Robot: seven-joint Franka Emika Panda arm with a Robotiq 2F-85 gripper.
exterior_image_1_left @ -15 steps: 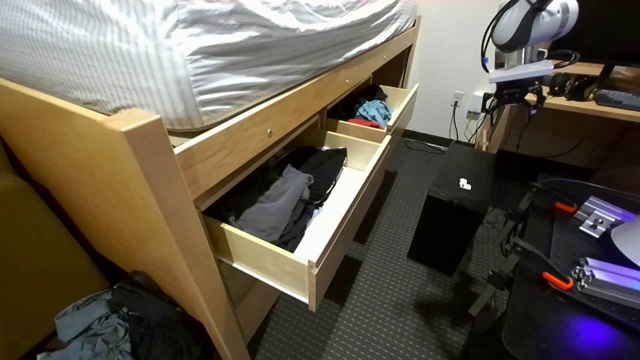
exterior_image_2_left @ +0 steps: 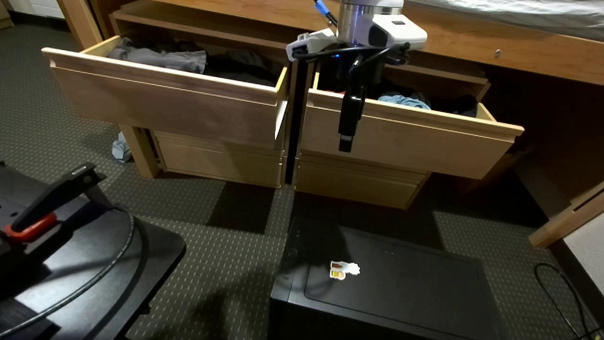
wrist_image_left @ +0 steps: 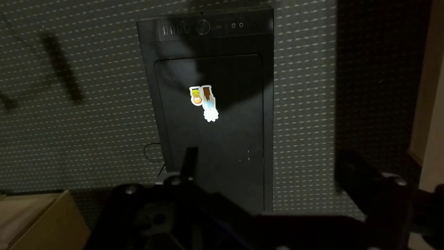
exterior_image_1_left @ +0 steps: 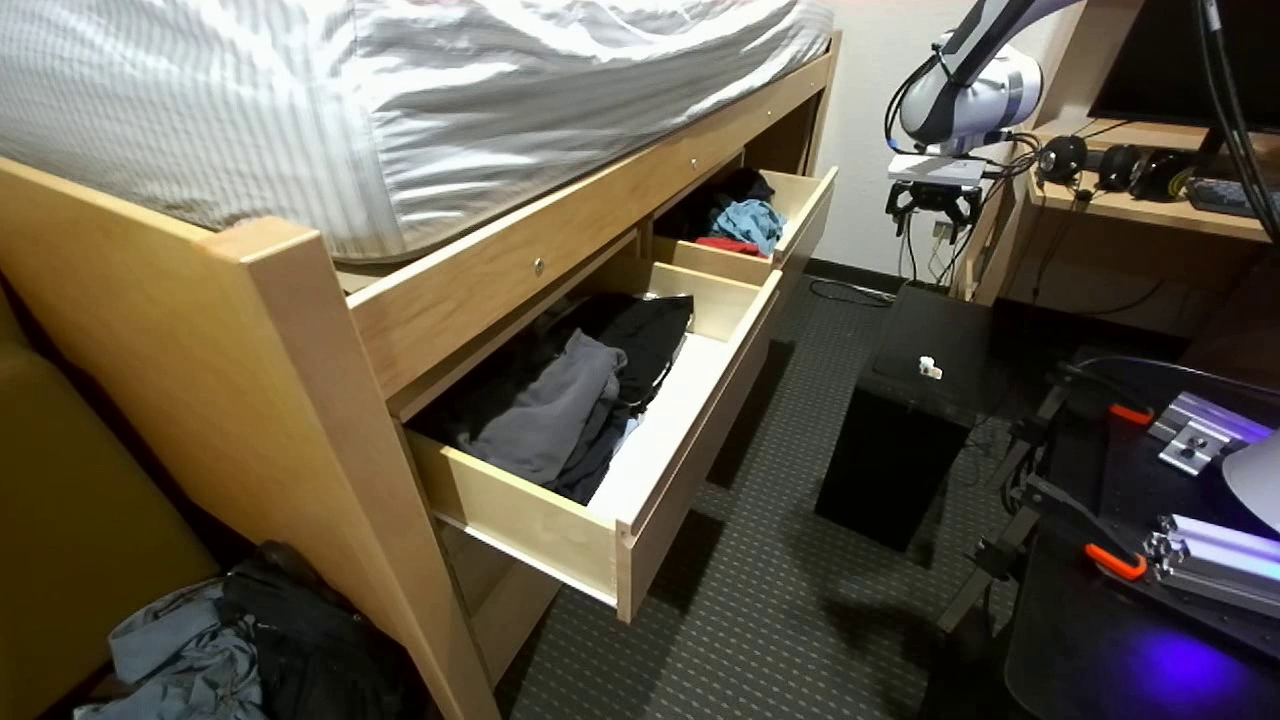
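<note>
My gripper [exterior_image_1_left: 931, 226] hangs in the air near the far wall, pointing down, its fingers spread wide with nothing between them. In the wrist view the two dark fingers [wrist_image_left: 190, 163] stand far apart, with the black computer case [wrist_image_left: 233, 137] below. Two drawers under the bed are pulled out. The near drawer [exterior_image_1_left: 708, 414] holds grey and black clothes [exterior_image_1_left: 540, 414]. Inside the far drawer [exterior_image_1_left: 810, 216] lie a light-blue cloth [exterior_image_1_left: 750, 223], a red one [exterior_image_1_left: 727, 246] and dark ones. From exterior view 2, the gripper [exterior_image_2_left: 346, 145] overlaps the far drawer's front.
A loose heap of grey and black clothes [exterior_image_1_left: 258, 642] lies on the floor by the bed post [exterior_image_1_left: 348, 420]. At the right is a black table [exterior_image_1_left: 1080, 648] with clamps and metal profiles. Headphones [exterior_image_1_left: 1062, 158] rest on the desk. Carpet shows between drawers and case.
In exterior view 1 my arm and gripper have moved left, away from the desk side and closer to the far drawer, and slightly lower. Drawers and clothes look unchanged.
</note>
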